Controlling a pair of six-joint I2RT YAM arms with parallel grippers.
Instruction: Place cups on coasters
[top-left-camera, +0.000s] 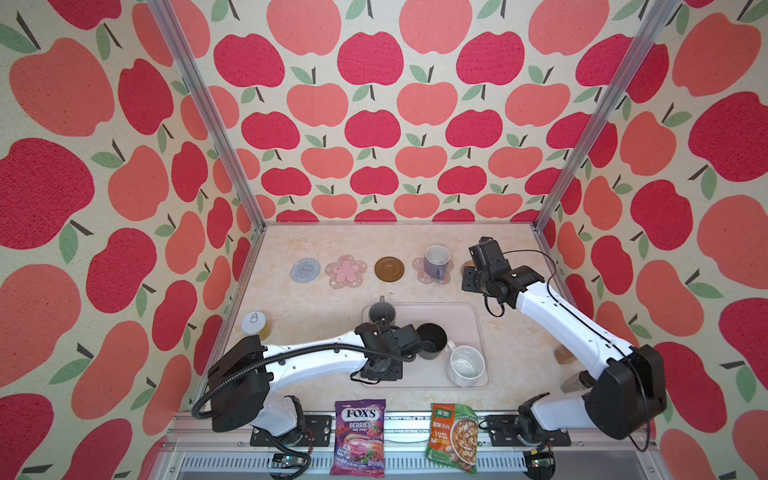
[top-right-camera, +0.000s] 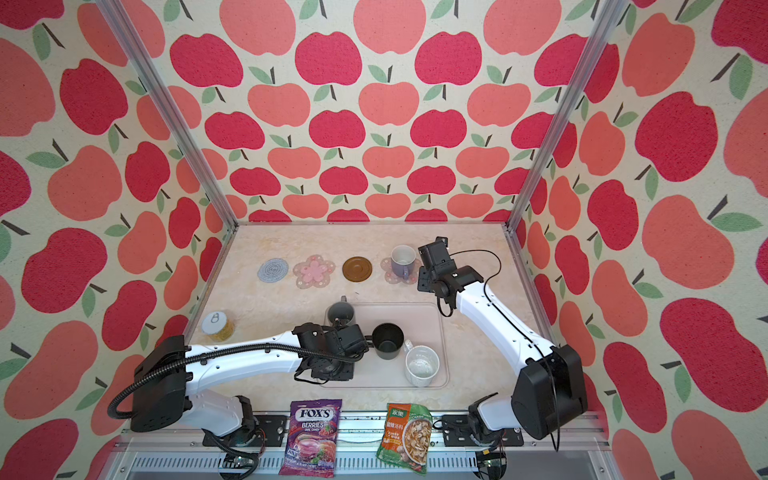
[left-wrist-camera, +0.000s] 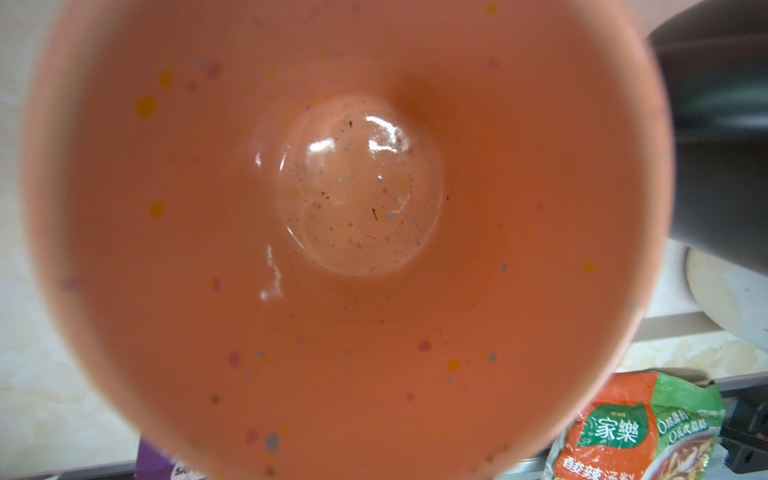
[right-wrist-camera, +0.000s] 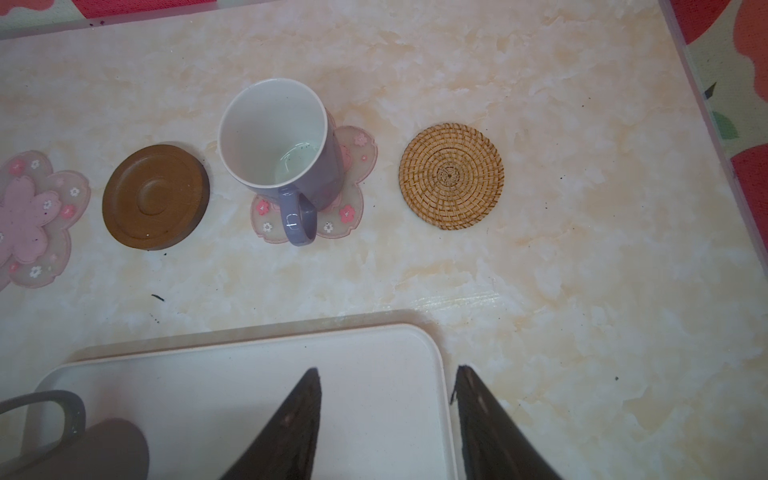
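Observation:
An orange speckled cup (left-wrist-camera: 360, 336) nearly fills the left wrist view, my left gripper (top-left-camera: 392, 352) shut on it over the tray's left part; the cup hides the fingers. Open and empty, my right gripper is right of the purple mug (right-wrist-camera: 328, 172), which stands upright on a pink flower coaster (right-wrist-camera: 348, 216). Bare coasters lie in the back row: blue-grey (top-left-camera: 305, 270), pink flower (top-left-camera: 346, 272), brown (top-left-camera: 389, 269) and woven rattan (right-wrist-camera: 452, 176). In the tray stand a grey mug (top-left-camera: 382, 311), a black cup (top-left-camera: 433, 340) and a white mug (top-left-camera: 465, 365).
The pale tray (top-left-camera: 477, 328) sits at the table's front middle. A lidded jar (top-left-camera: 254, 324) stands at the left. Two snack packets (top-left-camera: 360, 436) lie along the front edge. Open table lies right of the rattan coaster and between tray and coasters.

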